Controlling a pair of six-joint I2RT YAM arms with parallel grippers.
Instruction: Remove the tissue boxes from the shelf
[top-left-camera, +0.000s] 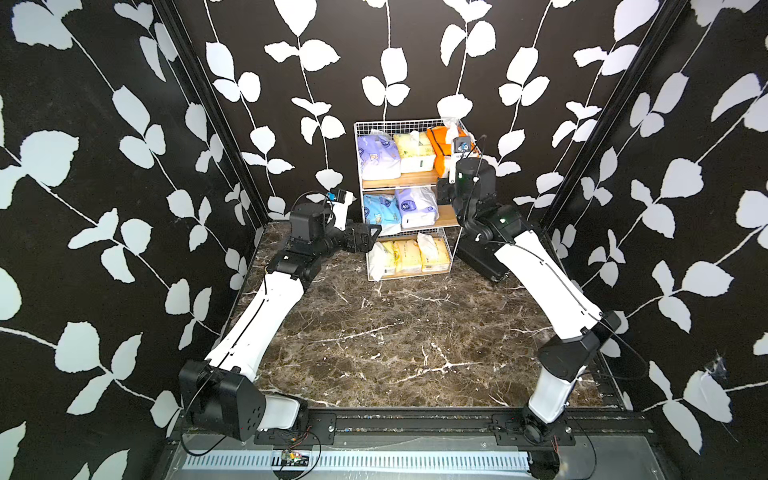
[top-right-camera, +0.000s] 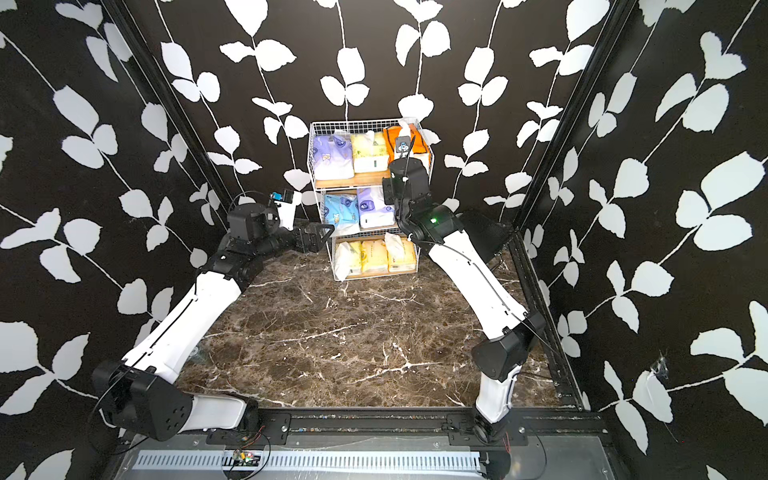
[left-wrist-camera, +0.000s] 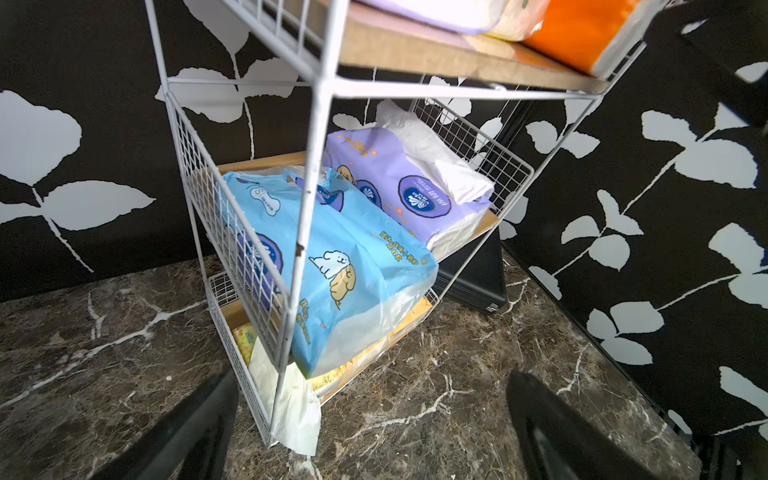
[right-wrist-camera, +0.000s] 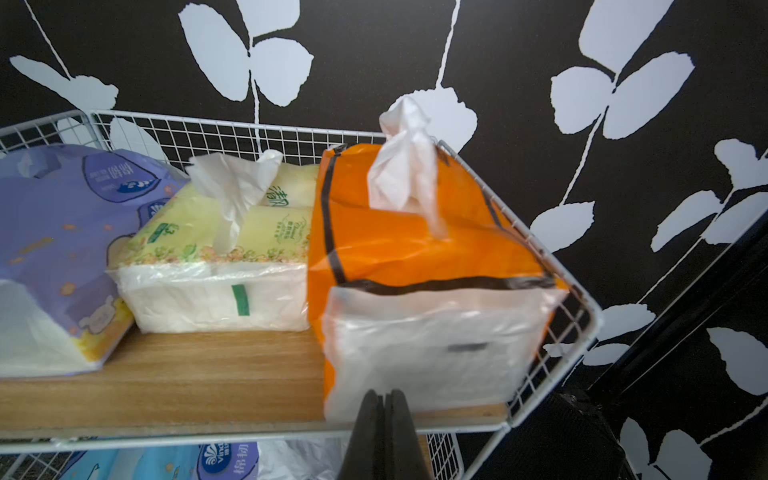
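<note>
On the top tier of the white wire shelf (top-right-camera: 316, 152) sit a purple tissue pack (right-wrist-camera: 64, 240), a yellow one (right-wrist-camera: 212, 272) and an orange one (right-wrist-camera: 448, 240), each wrapped in plastic. My right gripper is shut with nothing between its fingers; their tips are in front of the orange pack's lower white face. The middle tier carries a blue pack (left-wrist-camera: 352, 256) and a second purple pack (left-wrist-camera: 400, 184). Several yellow packs (top-left-camera: 408, 256) fill the bottom tier. My left gripper stands open and empty, left of the shelf, its fingers wide apart.
A black box (left-wrist-camera: 472, 276) lies on the marble tabletop (top-left-camera: 376, 344) at the shelf's right. The front of the tabletop is bare. Wire side walls edge every tier, and patterned dark walls enclose the space.
</note>
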